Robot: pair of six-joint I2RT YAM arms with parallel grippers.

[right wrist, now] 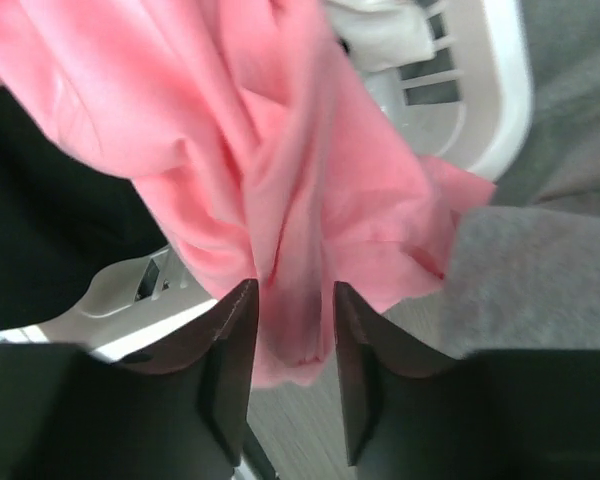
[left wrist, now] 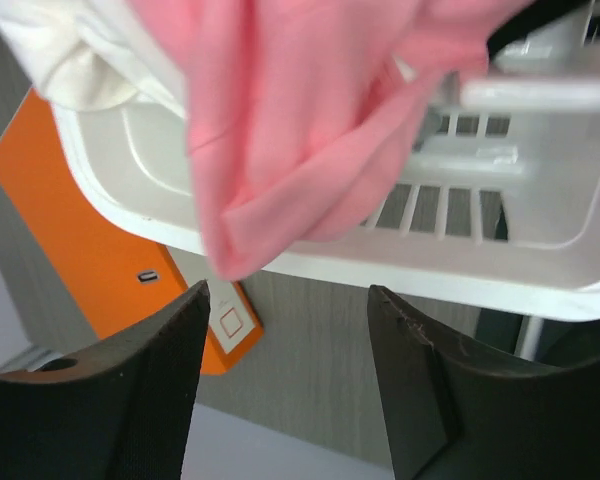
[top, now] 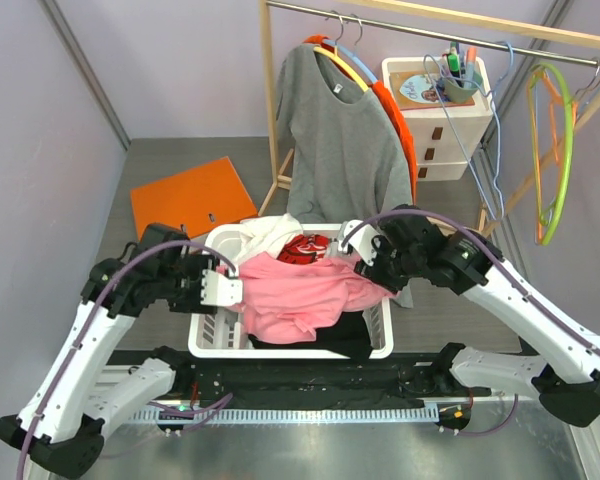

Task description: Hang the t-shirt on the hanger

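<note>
The pink t shirt [top: 300, 300] lies crumpled across the white laundry basket [top: 220, 350], over black and white clothes. My left gripper [top: 220, 285] is at the basket's left side; in the left wrist view its fingertips [left wrist: 185, 310] stand open below a hanging pink edge, nothing between them. My right gripper [top: 370, 265] is over the basket's right side, on the pink cloth; in the right wrist view a fold of it lies between the part-open fingers [right wrist: 230, 340]. Whether it is held is unclear.
A grey sweatshirt [top: 330, 150] hangs on the rail [top: 430, 36] behind the basket. Empty hangers [top: 553, 210] hang at the right. An orange folder [top: 180, 190] lies at left, a white drawer unit [top: 440, 140] at the back.
</note>
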